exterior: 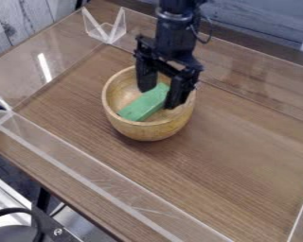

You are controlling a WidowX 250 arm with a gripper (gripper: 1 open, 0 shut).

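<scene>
My black gripper (165,74) hangs over a tan round bowl (147,128), its two fingers spread open and reaching down at the bowl's back part. A green oblong block (140,108) lies slanted inside the bowl, just below and between the fingers. Whether a finger touches it is hard to tell.
A clear V-shaped holder (103,26) stands at the back left. The wooden table (230,170) is clear to the right and in front. Black cables (27,213) show at the lower left.
</scene>
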